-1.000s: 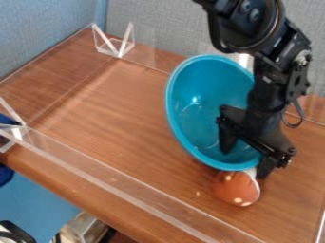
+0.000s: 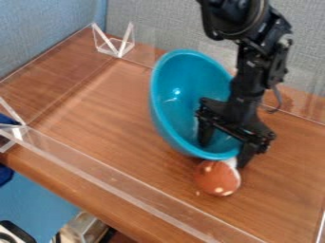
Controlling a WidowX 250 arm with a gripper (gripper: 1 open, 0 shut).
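Note:
A turquoise bowl (image 2: 173,100) stands tilted in the middle right of the wooden tray floor. My black gripper (image 2: 222,131) reaches down into its right side, with its fingers low in the bowl; the spacing of its fingertips is hard to see against the dark body. Just below the bowl sits a red toy mushroom (image 2: 216,178) with white spots and a pale stem, partly behind the gripper and bowl.
Clear plastic walls edge the wooden surface, with white corner brackets (image 2: 112,43) at the back left. The left half of the surface is clear. Dark blue objects lie outside at the left edge.
The bowl, my gripper and the mushroom have all moved left, and the bowl appears turned more upright on its side.

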